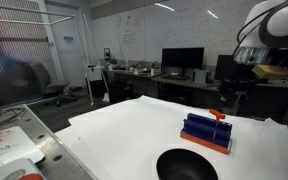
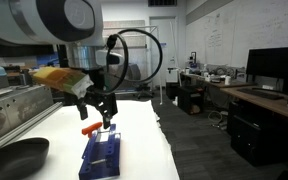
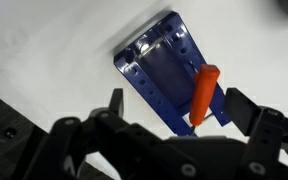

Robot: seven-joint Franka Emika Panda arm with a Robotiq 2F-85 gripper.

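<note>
A blue rack [image 1: 206, 130] with an orange base sits on the white table, and an orange-handled tool [image 1: 218, 115] sticks up from it. My gripper [image 1: 230, 92] hangs above the rack, toward the right of exterior view 1. In the wrist view the gripper is open, its two dark fingers [image 3: 116, 100] wide apart. Between them in that picture, nearer the right finger, the orange handle [image 3: 204, 92] slants over the rack [image 3: 162, 68]. No grasp on the handle shows. In exterior view 2 the handle [image 2: 91, 128] appears just beside the gripper's lower end.
A black bowl [image 1: 186, 165] stands on the table near the rack. Much of the white tabletop [image 1: 114, 135] is bare to the left. A grey metal surface [image 1: 69, 160] borders the table at the left, with desks and monitors [image 1: 182, 57] in the background.
</note>
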